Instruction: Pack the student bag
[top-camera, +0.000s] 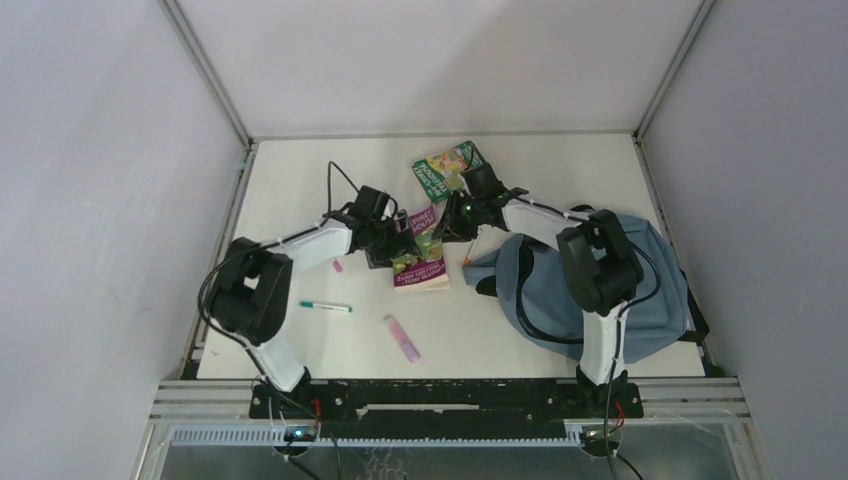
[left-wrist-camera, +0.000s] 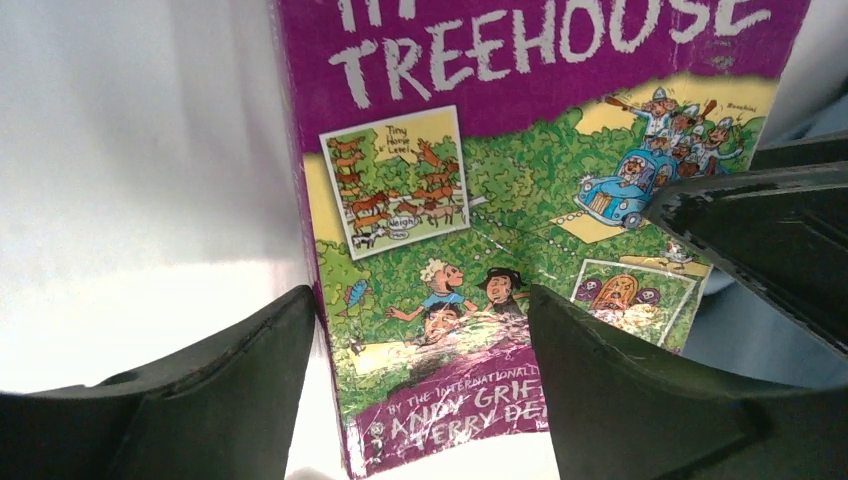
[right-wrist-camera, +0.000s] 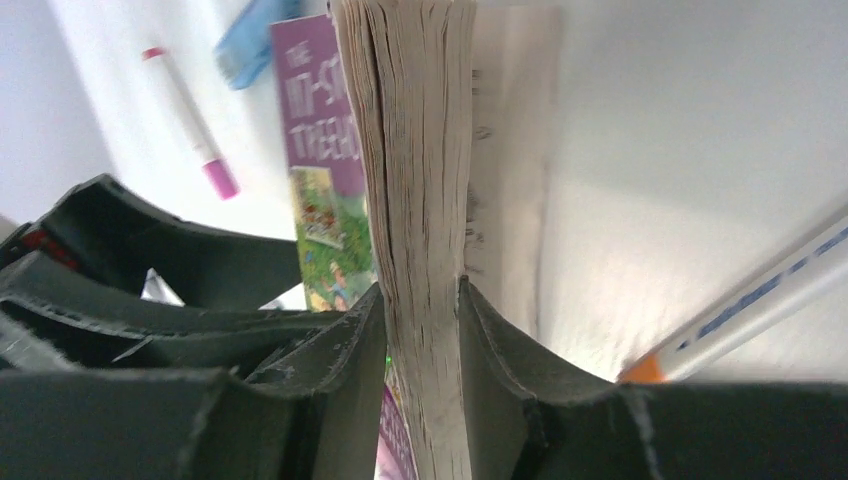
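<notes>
A purple and green Treehouse book is tilted up off the table at the centre, its page edge raised toward the right arm. My right gripper is shut on this page edge, one finger on each cover. At the spine side, my left gripper is open, its fingers spread over the lower part of the cover. One finger of the right gripper shows at the right of the left wrist view. A blue-grey bag lies on the right of the table, partly under the right arm.
A green book lies behind. Toward the front are a pink stick-like item and a teal-capped marker. A white pen with an orange end lies close to the right gripper. The table's front left is mostly clear.
</notes>
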